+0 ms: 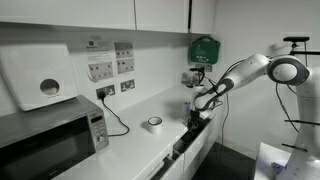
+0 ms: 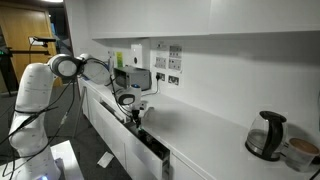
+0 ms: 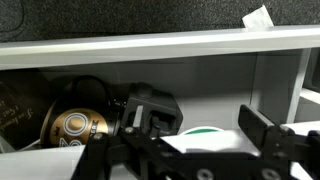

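My gripper is open above a pulled-out drawer (image 3: 212, 75), nothing visibly held between its fingers. In the drawer, at left in the wrist view, lies a black mug (image 3: 72, 124) with a gold round mark. Beside it is a black blocky object (image 3: 153, 104), partly hidden by the gripper. A white round item with a green rim (image 3: 200, 131) shows behind the fingers. From outside, the gripper (image 2: 133, 116) hangs low at the drawer (image 2: 152, 150), its tips hard to make out.
On the worktop stand a white pot (image 1: 154, 125) and a microwave (image 1: 60, 137). A kettle (image 2: 266, 136) is at the far end of the counter. Overhead cupboards (image 2: 210, 20) run along the wall. Much of the countertop is clear.
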